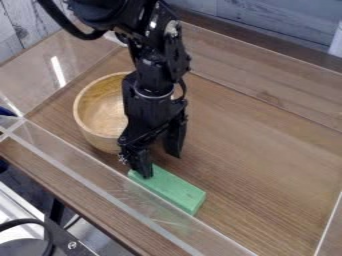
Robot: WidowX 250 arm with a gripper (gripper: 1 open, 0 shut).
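Observation:
My black gripper [154, 150] is centred in the camera view, pointing down just above a flat green block [177, 197] that lies on the wooden surface near the clear front barrier. Its lower left part reaches the upper end of the block; whether it grips it I cannot tell. A round tan bowl [98, 103] stands behind and left of the gripper, partly hidden by it.
Bare wooden table [261, 140] fills the right side. A transparent wall runs along the lower left edge, with dark cables beyond it. A pale weathered wall [287, 18] stands at the back.

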